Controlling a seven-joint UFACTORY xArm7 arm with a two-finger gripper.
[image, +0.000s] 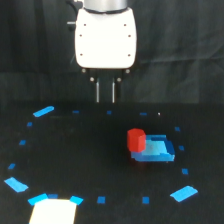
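Note:
A small red block (134, 143) stands out on the dark table, right of the middle. It overlaps the left part of a shallow blue tray (168, 156) with a lighter blue inside; I cannot tell whether the block rests in the tray or just in front of it. My gripper (106, 98) hangs under its white hand at the top of the view, to the left of the block and well above the table. Its two thin fingers (98, 91) point down, apart, with nothing between them.
Blue tape strips lie at the left (43, 111) and right (184, 193), and several small blue squares dot the black tabletop. A bright pale patch (53, 212) shows at the lower left edge. The table's middle and left are clear.

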